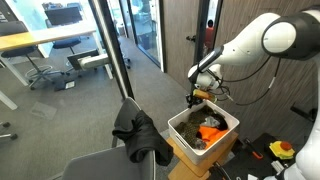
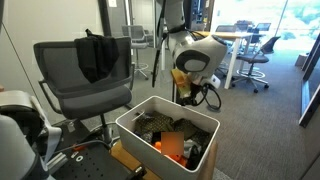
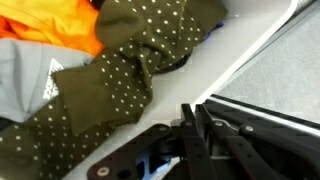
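Observation:
A white bin (image 1: 190,147) holds rumpled cloths. Inside are an orange cloth (image 3: 60,22), a dark olive cloth with pale dots (image 3: 105,85) and a grey-white cloth (image 3: 30,75). My gripper is over the bin's rim, its fingertips close together and pointing at the white edge. Whatever may be between the fingers does not show clearly. In exterior view 2 the gripper (image 2: 182,98) appears by the bin's far rim, small and partly lost against the arm.
An office chair (image 2: 80,85) with a black garment (image 2: 97,58) on it stands beside the bin. A wooden board (image 1: 182,170) lies under the bin's near side. Grey floor (image 1: 60,125) is open beyond the chair.

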